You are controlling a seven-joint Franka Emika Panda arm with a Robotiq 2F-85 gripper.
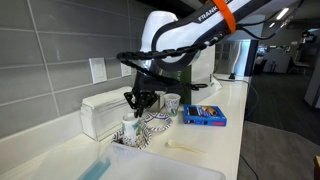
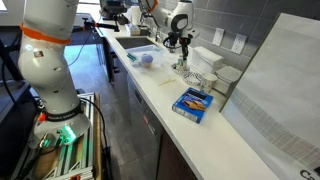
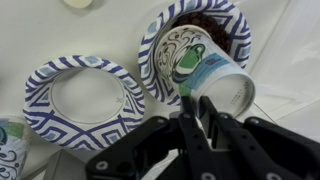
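Note:
In the wrist view a white cup with a green and blue print [image 3: 195, 60] leans at a slant over a blue-and-white patterned bowl [image 3: 147, 62]. Dark reddish-brown pieces [image 3: 205, 22] show inside that bowl. My gripper has its fingertips close together at the cup's near side; whether they grip its wall cannot be made out. From exterior view 1, the cup [image 1: 130, 123] is just below and left of the gripper [image 1: 143, 102]. A second patterned bowl [image 3: 118, 112], empty, lies beside the first.
Part of another printed cup [image 3: 10, 150] shows at the wrist view's left edge. A blue box [image 1: 204, 115] and a pale utensil [image 1: 183, 147] lie on the counter. A translucent bin [image 1: 150, 166] occupies the front. Bare counter extends beyond the blue box [image 2: 191, 103].

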